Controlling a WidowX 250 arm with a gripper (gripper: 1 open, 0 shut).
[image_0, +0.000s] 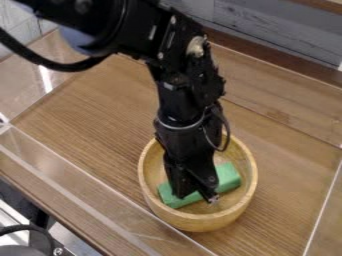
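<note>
A yellowish round bowl sits on the wooden table, right of centre toward the front. Inside it lies a green block, partly covered by my black gripper. The gripper reaches down into the bowl over the block, and its fingers appear shut. I see nothing held clearly between them, though the tips are dark and hard to make out.
The wooden table is clear left of the bowl and behind it on the right. A pale panelled wall runs along the back. Dark cables and a gap lie past the front left edge.
</note>
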